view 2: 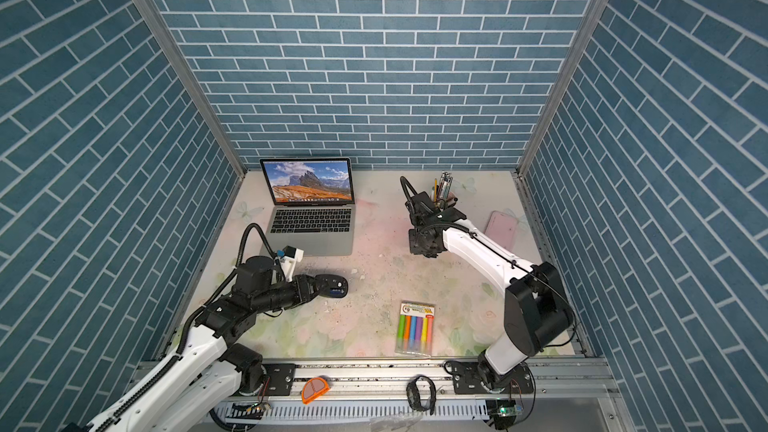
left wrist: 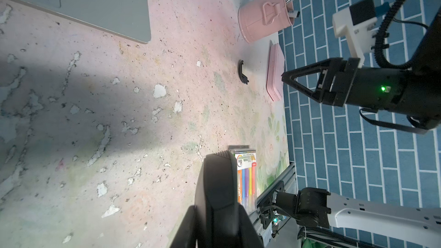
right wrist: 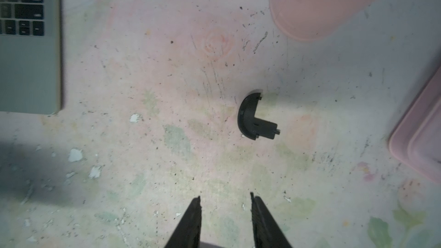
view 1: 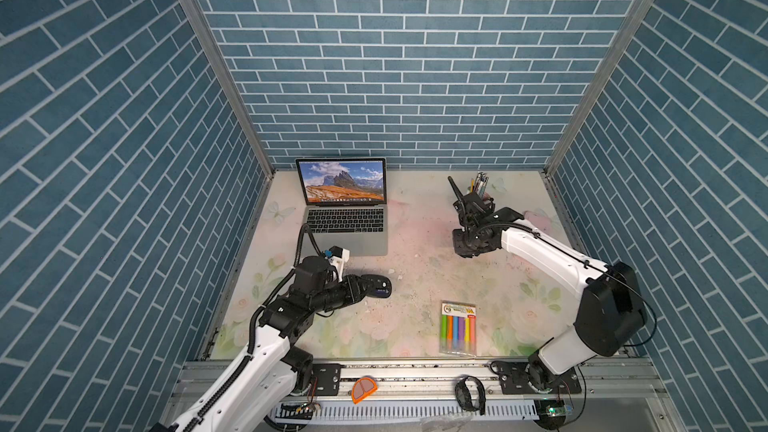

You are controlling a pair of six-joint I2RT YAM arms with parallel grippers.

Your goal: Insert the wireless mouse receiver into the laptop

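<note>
The black mouse (view 1: 377, 286) is in my left gripper (view 2: 315, 287), which is shut on its rear end and holds it in front of the laptop (view 1: 347, 243). In the left wrist view the mouse (left wrist: 217, 188) appears edge-on, hiding the fingertips. A black curved cover piece (right wrist: 250, 118) with a short tab lies loose on the table, to the right of the laptop. Above the table, my right gripper is open with nothing between its fingers, and the cover piece lies beyond its tips. I cannot make out the receiver in any view.
A pink pen cup (left wrist: 261, 14) stands behind the cover piece. To its right lies a flat pink item (view 2: 502, 229). A pack of colored markers (view 1: 457, 328) is near the front edge. The table between laptop and cover piece is clear.
</note>
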